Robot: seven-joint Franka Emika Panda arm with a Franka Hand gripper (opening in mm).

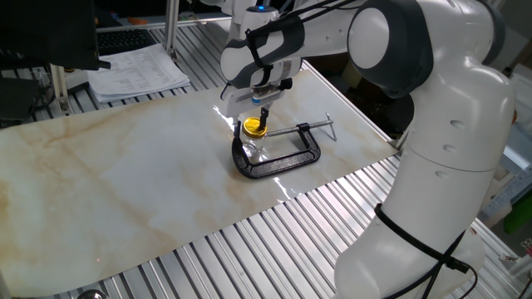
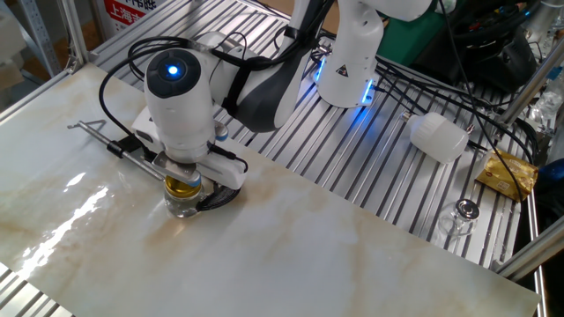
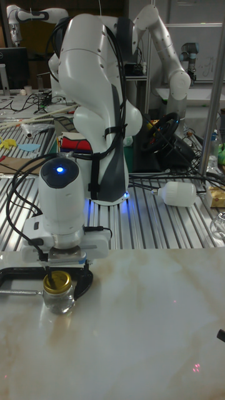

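Observation:
A glass jar (image 1: pixel 253 148) with a gold lid (image 1: pixel 255 127) stands upright on the marbled board. Around it lies a black C-clamp (image 1: pixel 283 164), its silver screw (image 3: pixel 20 292) reaching the jar from one side and its frame passing on the other. Whether the clamp grips the glass cannot be told. Above the lid my gripper (image 1: pixel 251 124) points down, its dark fingers (image 1: pixel 263 119) set apart with the lid between them. Contact between the fingers and lid is not clear; in exterior view 2 the hand hides much of the jar's top.
The board (image 2: pixel 335 255) is bare over most of its length. Beyond its edge, on the slatted table, lie a white bulb-shaped object (image 2: pixel 438 137), a small clear glass item (image 2: pixel 458 218) and a gold packet (image 2: pixel 507 174). Papers (image 1: pixel 137 75) lie at the back left in exterior view 1.

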